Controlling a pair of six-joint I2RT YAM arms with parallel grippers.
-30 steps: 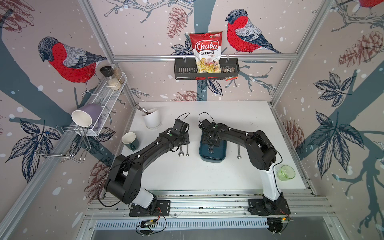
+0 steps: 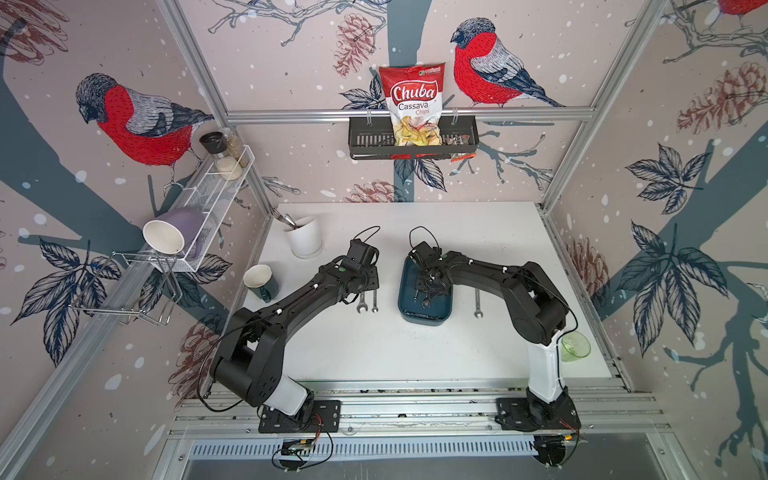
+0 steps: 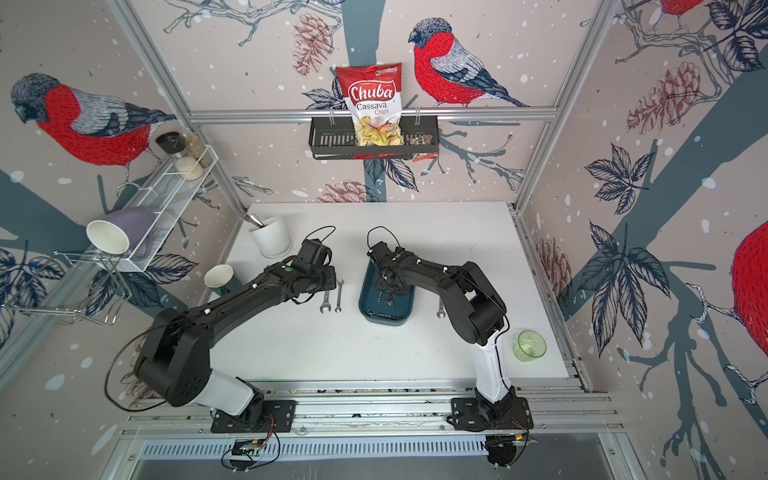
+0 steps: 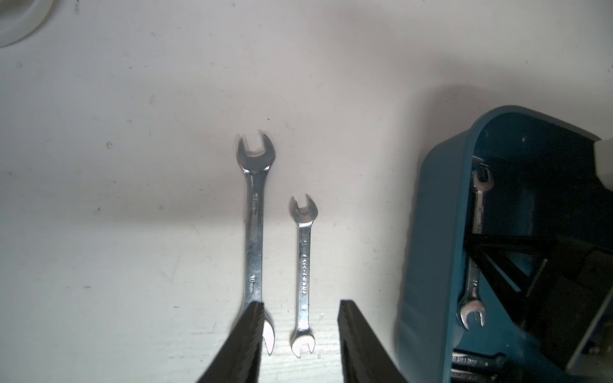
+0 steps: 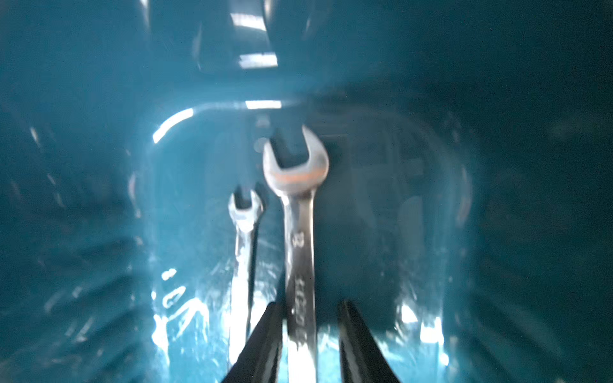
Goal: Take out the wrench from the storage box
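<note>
The dark blue storage box (image 2: 425, 321) stands mid-table with my right gripper down inside it. In the right wrist view a larger wrench (image 5: 298, 229) runs between its parted fingers, closer to the left one; the picture is blurred, so contact cannot be told. A smaller wrench (image 5: 241, 274) lies left of it on the box floor. My left gripper is open above the table left of the box, holding nothing. Beneath it are a larger wrench (image 4: 254, 223) and a smaller wrench (image 4: 304, 274), side by side.
Another wrench (image 2: 478, 304) lies right of the box, partly under the right arm. A white pot (image 2: 304, 238) and a mug (image 2: 261, 281) stand at the left, a green glass (image 2: 574, 346) at the right. The front of the table is clear.
My right gripper has shifted a little to the right and toward the front within the box. The left arm and the wrenches on the table have stayed put.
</note>
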